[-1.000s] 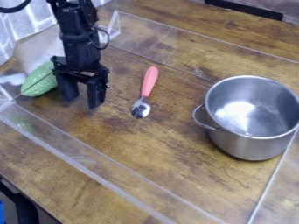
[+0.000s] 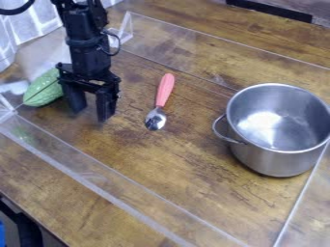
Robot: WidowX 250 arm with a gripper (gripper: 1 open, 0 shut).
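Note:
My black gripper [image 2: 88, 101] hangs low over the wooden table at the left, beside a green corn-like object [image 2: 44, 89] that lies against its left side. A spoon with a pink handle [image 2: 164, 92] and a shiny metal bowl end lies to the right of the gripper. A large steel pot [image 2: 279, 130] with a side handle stands on the right. The gripper's fingers are open, with nothing between them.
A clear plastic sheet or wall runs along the left and front edges of the table [image 2: 168, 183]. The back and front middle of the wood are bare.

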